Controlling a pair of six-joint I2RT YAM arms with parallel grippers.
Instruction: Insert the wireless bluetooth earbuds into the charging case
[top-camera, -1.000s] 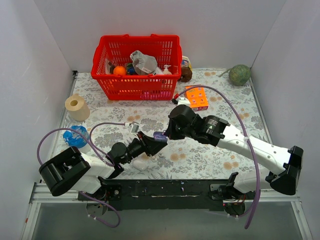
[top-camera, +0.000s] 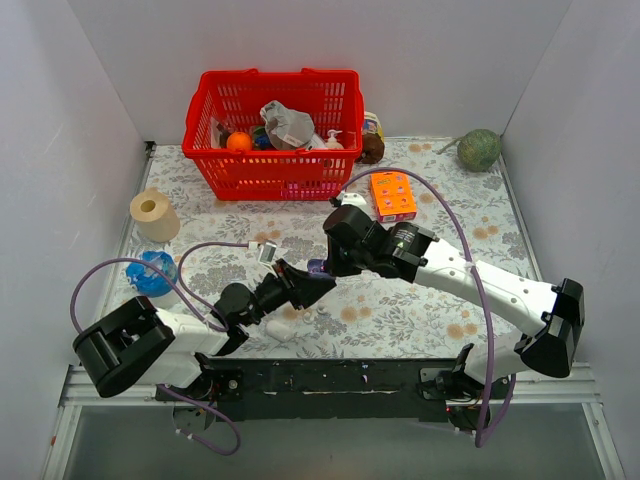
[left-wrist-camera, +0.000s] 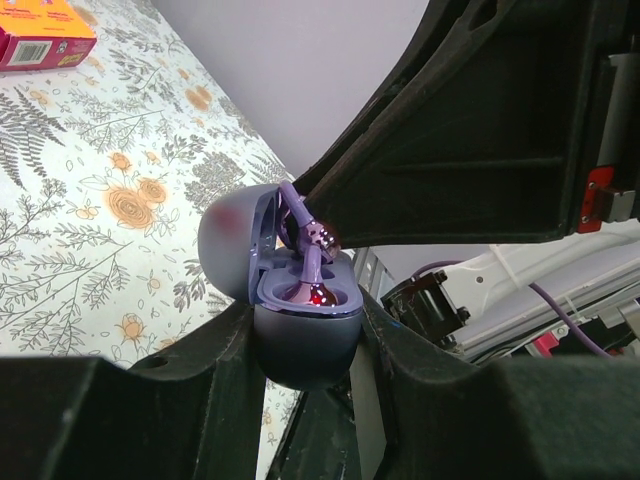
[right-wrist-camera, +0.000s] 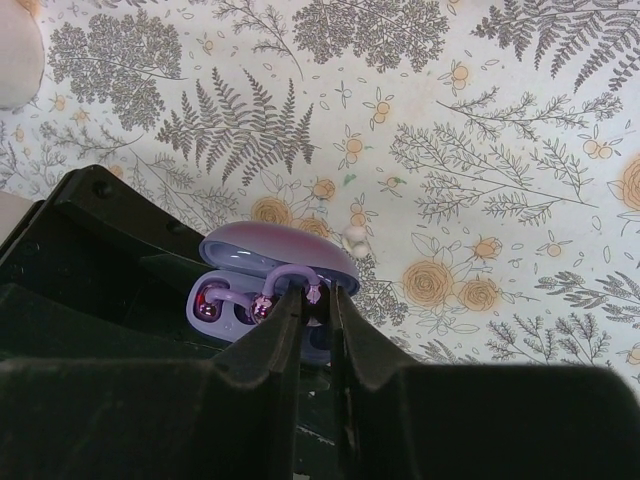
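Note:
My left gripper is shut on the open purple charging case (left-wrist-camera: 305, 368), holding it above the table with its lid (left-wrist-camera: 225, 240) raised. Inside, a shiny earbud (right-wrist-camera: 208, 304) sits in the case's left slot in the right wrist view. A second earbud (right-wrist-camera: 316, 293), with a purple arched band, is at the other end, right at the tips of my right gripper. The right fingers stand close together there; whether they grip that earbud is hard to tell. How deep it sits is hidden by the fingers.
Small white things (top-camera: 280, 330) lie on the table below the case. An orange box (top-camera: 392, 196), a red basket (top-camera: 275, 180) and a paper roll (top-camera: 154, 215) stand farther back. Free table lies to the right.
Over the last second my right arm has shifted left, its hand staying against the case. The left arm and the case have moved only slightly.

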